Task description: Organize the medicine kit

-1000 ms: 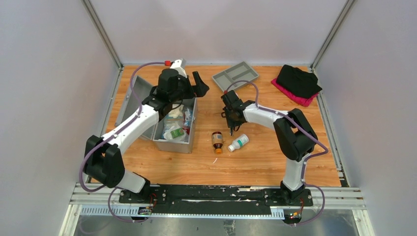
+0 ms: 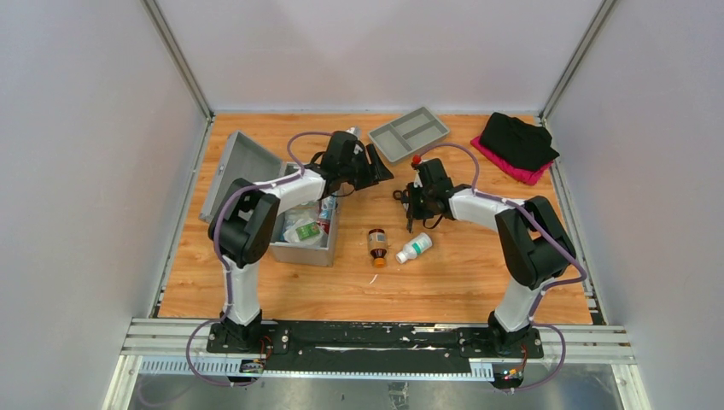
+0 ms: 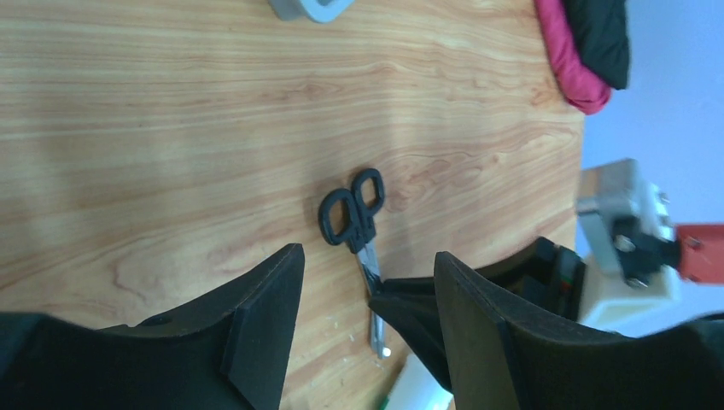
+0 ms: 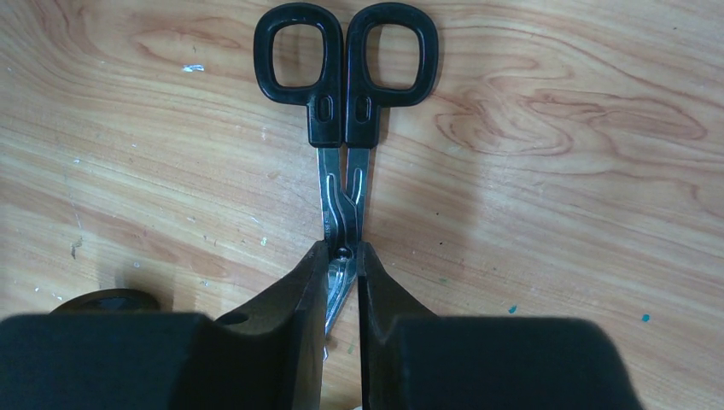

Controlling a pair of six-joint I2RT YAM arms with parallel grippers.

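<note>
The black-handled scissors (image 4: 343,171) lie on the wooden table, handles pointing toward the back. My right gripper is narrowly open around their blades near the pivot, with bare wood showing between its fingers. In the left wrist view, my left gripper is open and empty above the table; the scissors (image 3: 353,218) appear beyond its fingertips. The grey medicine box (image 2: 307,255) stands open at the left, with bagged items and a green-labelled packet (image 2: 308,231) inside. The left arm covers its back part. A brown bottle (image 2: 377,242) and a white bottle (image 2: 416,248) lie nearer the front.
An empty grey divided tray (image 2: 410,134) rests at the back. Folded black cloth (image 2: 518,143) and pink cloth (image 2: 529,177) are stacked at the back right. A small white strip (image 2: 373,278) lies in front of the brown bottle. The front right of the table is clear.
The left arm has swung right and forward over the box's back, out toward the table's middle. My right gripper and the scissors shifted slightly right; lately the scissors have stayed nearly still.
</note>
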